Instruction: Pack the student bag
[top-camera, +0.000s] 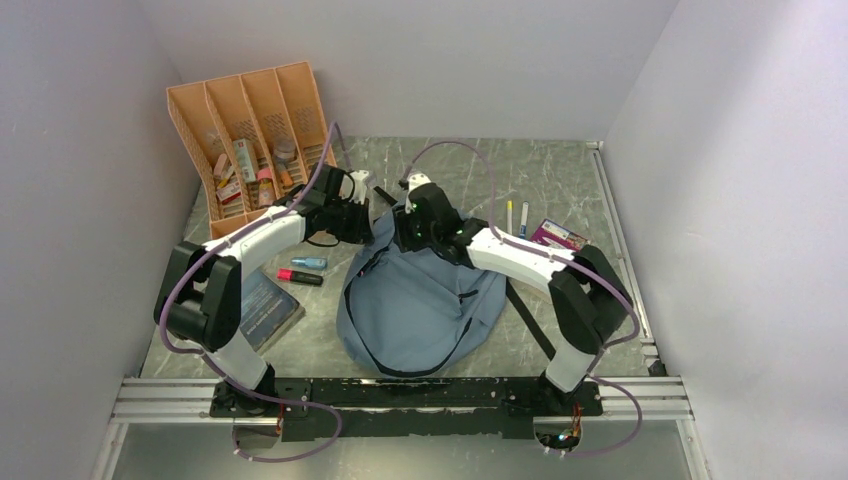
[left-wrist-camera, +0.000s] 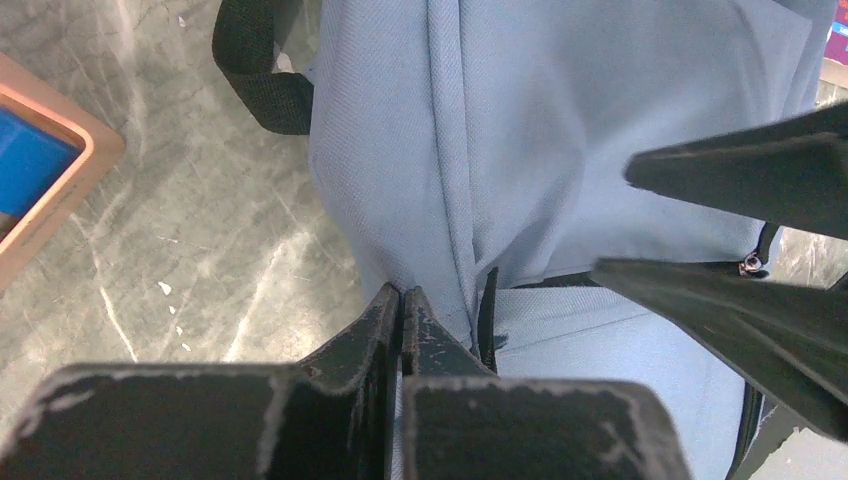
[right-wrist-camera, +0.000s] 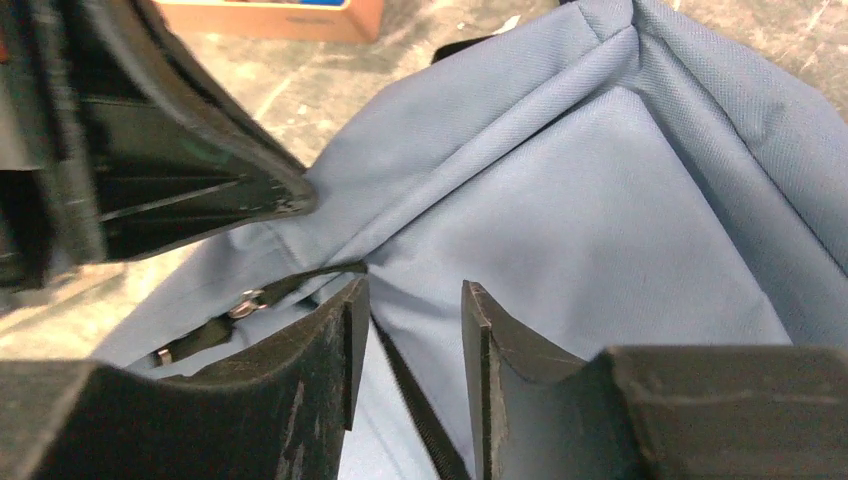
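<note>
The blue-grey bag (top-camera: 420, 310) lies on the table between my arms, its black zipper edging curving round the near side. At its upper left edge, my left gripper is shut on a fold of the bag's fabric. My right gripper is part open over the bag's upper part, with a clear gap and nothing held between its fingers. A zipper pull (right-wrist-camera: 246, 304) shows in the right wrist view, left of those fingers. One of the other arm's dark fingers (right-wrist-camera: 240, 180) also reaches into that view.
An orange divided rack (top-camera: 290, 95) with small items stands at back left. Left of the bag lie a blue bottle (top-camera: 310, 263), a red-and-black marker (top-camera: 300, 277) and a dark book (top-camera: 265, 310). Pens (top-camera: 523, 220) and a purple box (top-camera: 557, 236) lie to the right.
</note>
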